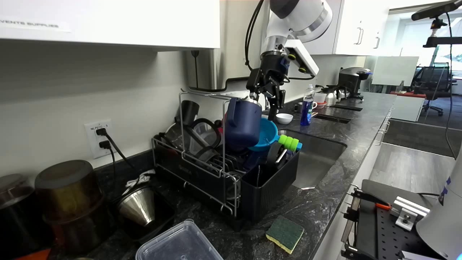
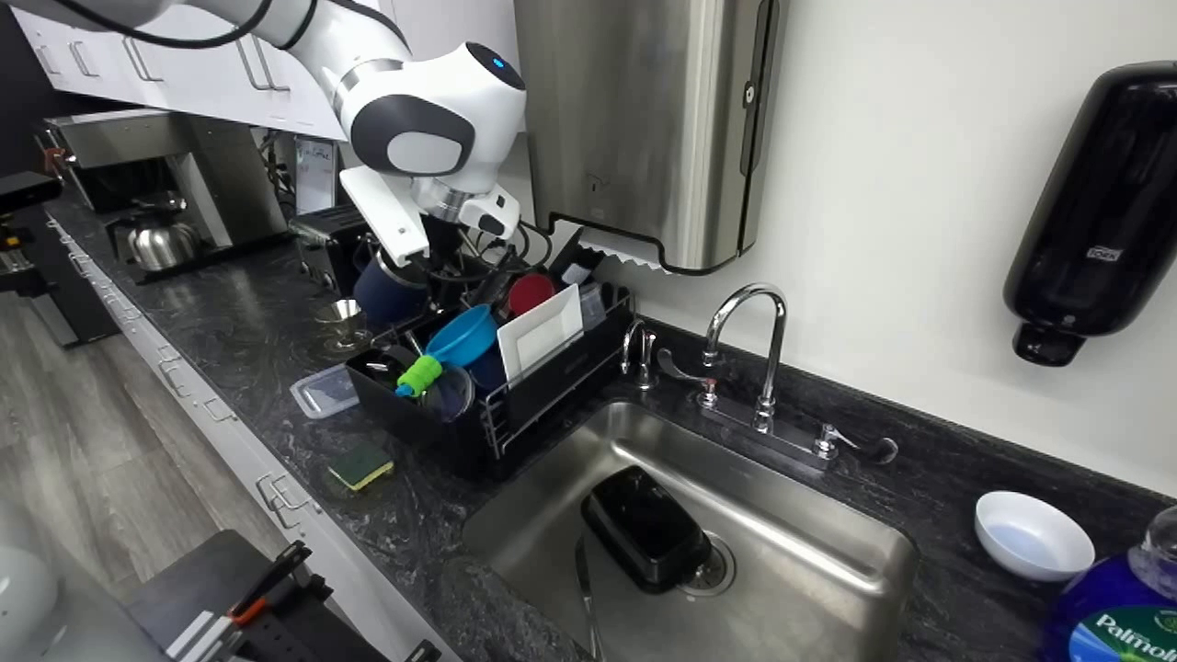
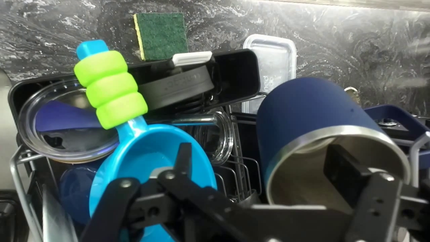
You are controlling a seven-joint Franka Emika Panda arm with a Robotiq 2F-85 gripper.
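A dark blue mug (image 1: 243,123) with a steel rim rests in the dish rack (image 1: 185,161), its handle toward the left in exterior view 1. From the wrist view, the mug (image 3: 318,107) is tilted and its mouth faces the camera. My gripper is open and straddles the mug's near rim: one finger is at the mouth, the other finger (image 3: 184,159) lies over a blue bowl-shaped strainer (image 3: 161,141). How deep the first finger reaches cannot be told. Nothing is gripped. In exterior view 2 the arm mostly hides the fingers.
A white square plate (image 2: 541,331) stands in the rack beside the strainer. The sink (image 2: 651,425) holds a black container (image 2: 645,528). A sponge (image 1: 284,234) and clear lid (image 1: 179,242) lie on the counter. The paper towel dispenser (image 2: 640,121) hangs close behind the arm.
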